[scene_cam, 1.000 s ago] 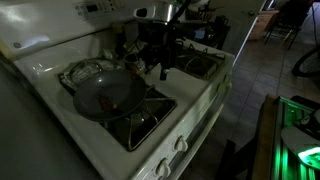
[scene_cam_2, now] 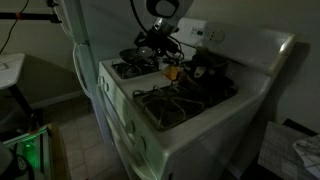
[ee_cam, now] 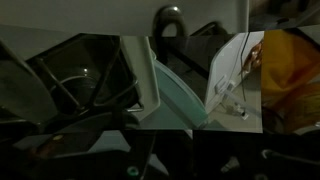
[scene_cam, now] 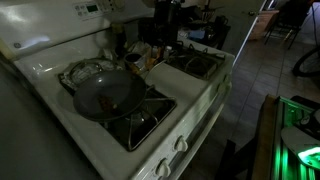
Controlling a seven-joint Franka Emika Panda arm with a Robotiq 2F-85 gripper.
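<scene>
My gripper (scene_cam_2: 158,43) hangs above the middle of the stove, its fingers open; no held object shows. The black wok (scene_cam: 108,95) sits on the burner at the near end in exterior view 1, with a small reddish-brown thing (scene_cam: 105,103) inside it. Beside the gripper in exterior view 2 is an orange item (scene_cam_2: 172,73), standing between the burners. Orange also fills the right side of the wrist view, where an orange surface (ee_cam: 288,68) appears close up. The wrist view is dark, so the fingertips are hard to make out.
The white stove (scene_cam: 190,115) has knobs along its front edge. Bare burner grates (scene_cam_2: 180,103) lie at the end opposite the wok. A dark pot or pan (scene_cam_2: 208,68) stands near the back panel. Floor (scene_cam: 245,85) is open in front.
My gripper has moved up, higher above the stove. The wok has stayed in place.
</scene>
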